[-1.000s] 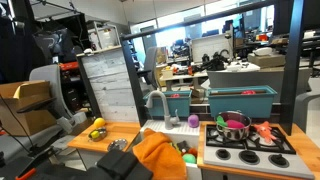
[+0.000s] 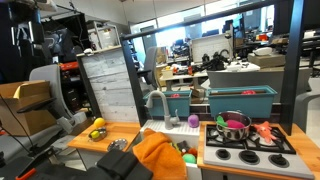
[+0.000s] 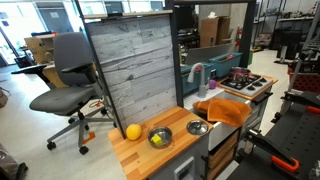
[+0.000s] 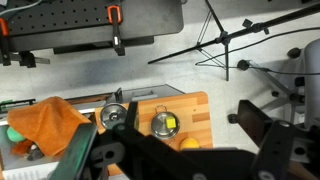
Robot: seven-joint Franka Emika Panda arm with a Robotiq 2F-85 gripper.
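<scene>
High over the counter, well clear of everything on it, my gripper stands open with its dark fingers wide apart and nothing between them. Below it in the wrist view lies a metal bowl [image 4: 157, 127] holding a yellow piece [image 4: 171, 123]. A round yellow object [image 4: 190, 143] rests near the bowl, partly cut off by the gripper. To the left is a smaller metal dish [image 4: 112, 115]. An orange cloth [image 2: 160, 158] is draped over the sink area, in front of the faucet [image 2: 164, 104].
A metal pot [image 2: 234, 126] sits on the stove [image 2: 245, 154], with a red item [image 2: 265, 132] beside it. Behind stands a teal bin [image 2: 242, 104]. A grey plank panel [image 3: 135, 65] borders the counter, and an office chair [image 3: 70, 85] stands beyond it.
At the upper left of exterior view 1, the arm's end has shifted and comes further down into view. Nothing on the counter has visibly moved.
</scene>
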